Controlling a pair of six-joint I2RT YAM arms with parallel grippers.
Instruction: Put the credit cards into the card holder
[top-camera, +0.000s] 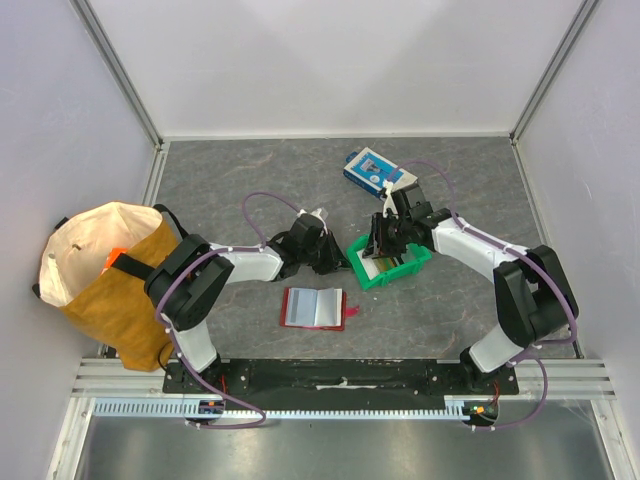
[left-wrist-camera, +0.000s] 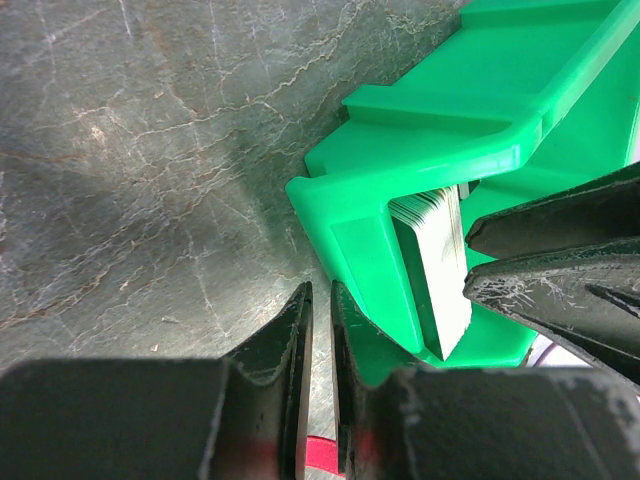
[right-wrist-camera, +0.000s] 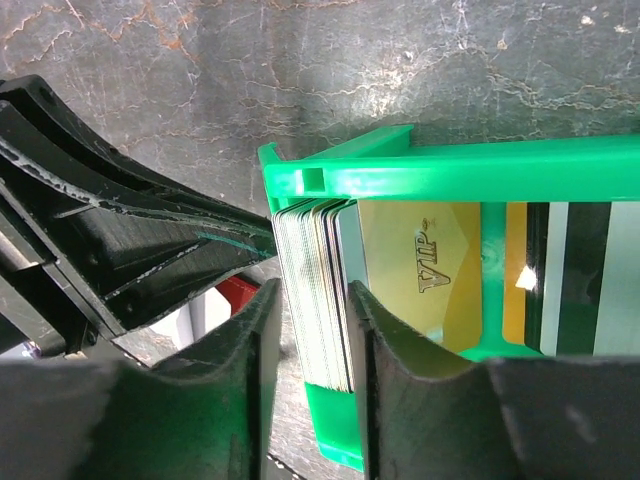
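In the right wrist view an upright stack of cards (right-wrist-camera: 312, 290) stands at the near end of a green tray (right-wrist-camera: 470, 172), a gold VIP card (right-wrist-camera: 420, 270) leaning behind it. My right gripper is part open, its fingers on either side of the stack. My left gripper has its fingertips nearly together beside the tray's corner, with no card visible between them. The left wrist view shows the stack's edge (left-wrist-camera: 440, 265) below the tray rim. An open card holder (top-camera: 313, 308) with a red border lies on the table in front of the left arm.
A blue and white box (top-camera: 378, 172) lies behind the tray. At the far left stands a tan bag (top-camera: 125, 300). The table's back left (top-camera: 240, 170) is bare, as is the front right.
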